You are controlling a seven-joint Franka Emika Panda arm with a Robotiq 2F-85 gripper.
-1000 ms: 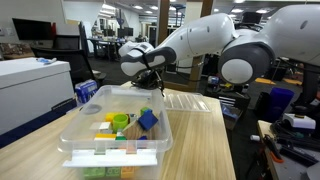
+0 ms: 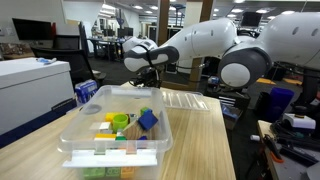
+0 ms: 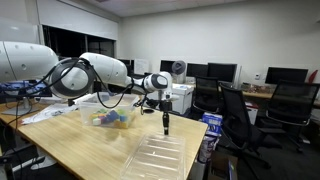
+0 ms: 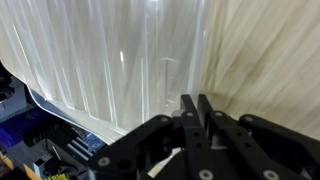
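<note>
A clear ridged plastic lid (image 3: 156, 158) lies on the wooden table and fills the left of the wrist view. At its edge, my gripper is shut on the lid's thin border, with the fingertips close together. In exterior view 2 the dark gripper (image 3: 166, 126) points down at the lid's far edge. The clear plastic box (image 2: 73, 131) stands open on the table, with colored blocks and a blue block (image 2: 148, 119) inside. In exterior view 1 the box and arm partly hide the gripper.
A blue-and-white package (image 2: 86, 91) stands behind the box. Office chairs (image 3: 245, 125) are beyond the table's edge. Bare table (image 3: 85, 150) lies between the box and the lid.
In exterior view 1 the arm's large joint has shifted slightly downward. The box and its blocks have stayed in place.
</note>
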